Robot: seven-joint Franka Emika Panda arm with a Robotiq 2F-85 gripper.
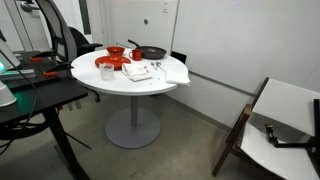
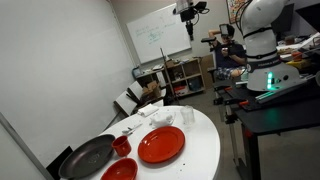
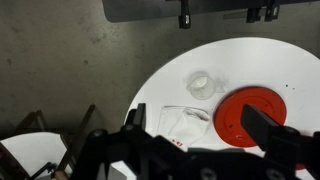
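My gripper hangs open over the round white table (image 3: 170,82), its two dark fingers spread wide with nothing held between them. Below it in the wrist view lie a crumpled white cloth (image 3: 184,126), a clear cup (image 3: 201,86) and a red plate (image 3: 262,98). In exterior view 2 the red plate (image 2: 161,144) sits near a red bowl (image 2: 120,170), a red mug (image 2: 121,146) and a black frying pan (image 2: 88,157). The clear cup (image 2: 187,115) stands close to the table's edge there.
A black bench (image 1: 45,98) borders the round table on the robot's side. Another white cloth (image 1: 176,77) lies at the table's right side. A white chair (image 1: 275,145) stands well apart to the right, with open floor (image 1: 180,145) between.
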